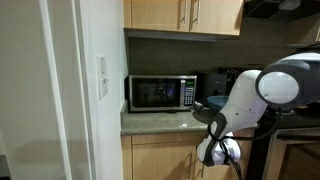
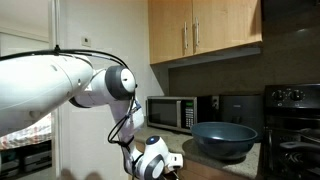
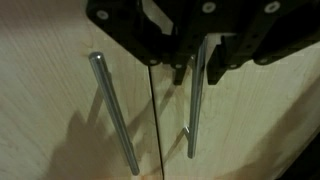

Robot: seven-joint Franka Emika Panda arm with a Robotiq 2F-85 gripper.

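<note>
Two slim metal bar handles stand side by side on pale wooden cabinet doors [image 3: 60,130] in the wrist view. My gripper is shut around the upper part of the right handle [image 3: 194,120], one dark fingertip on either side of it. The left handle [image 3: 116,115] is free, just across the seam between the doors. In exterior view 1 the white arm [image 1: 262,98] reaches down to the lower cabinet [image 1: 160,158] under the counter; there the fingers are hard to make out.
Above the cabinet runs the countertop [image 1: 155,125], carrying a microwave [image 1: 162,93] and a large dark blue bowl [image 2: 222,139]. The stove [image 2: 292,135] stands to the right. A white wall panel [image 1: 95,60] fills the left side.
</note>
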